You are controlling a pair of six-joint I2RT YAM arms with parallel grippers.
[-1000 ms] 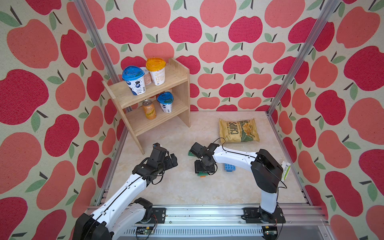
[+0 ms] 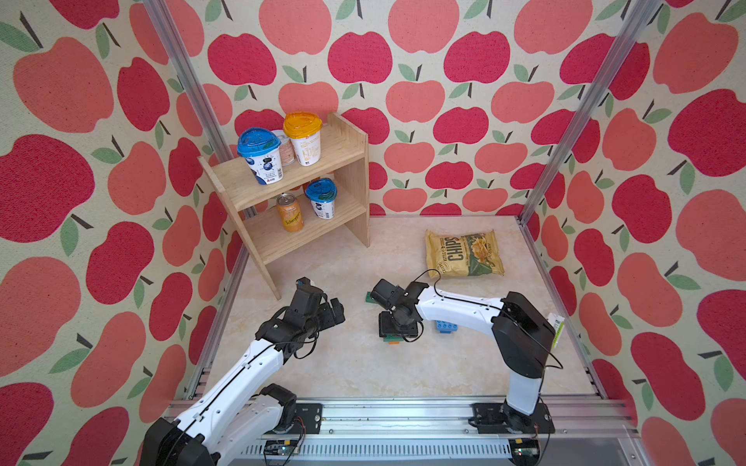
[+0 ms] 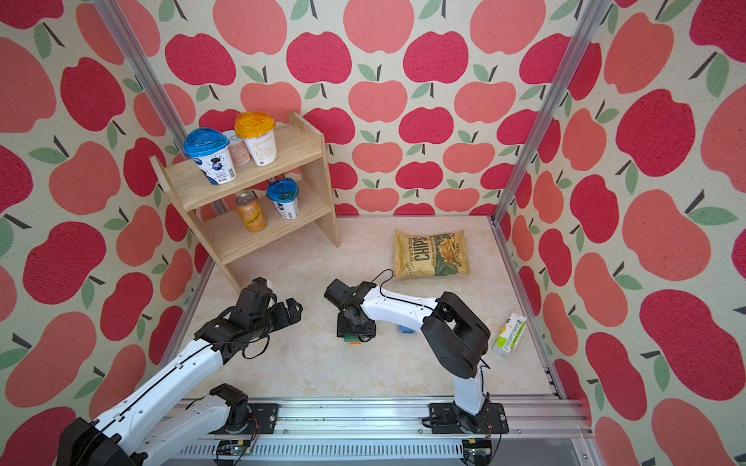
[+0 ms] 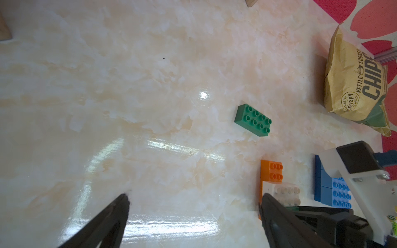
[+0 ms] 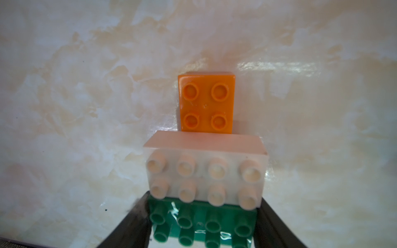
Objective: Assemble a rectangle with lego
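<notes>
In the right wrist view my right gripper is shut on a green brick [image 5: 193,211], one finger at each end. Right beside it, a white brick [image 5: 205,159] lies crosswise over an orange brick [image 5: 206,103], whose far studs stay bare. Whether the green brick is seated or just above the orange one is hidden. The left wrist view has the same orange brick [image 4: 270,170] and white brick [image 4: 285,192] near the right arm. A second green brick [image 4: 253,119] lies loose on the table. My left gripper hangs open and empty, left of the bricks.
Blue bricks [image 4: 330,186] lie right of the work, partly behind the right arm. A chips bag [image 2: 464,254] lies at the back, a carton [image 3: 510,334] at the far right. The wooden shelf [image 2: 311,237] stands back left. Table in front is clear.
The right arm has shifted only slightly, with its gripper staying over the same spot. My left arm and the table's other things look unmoved.
</notes>
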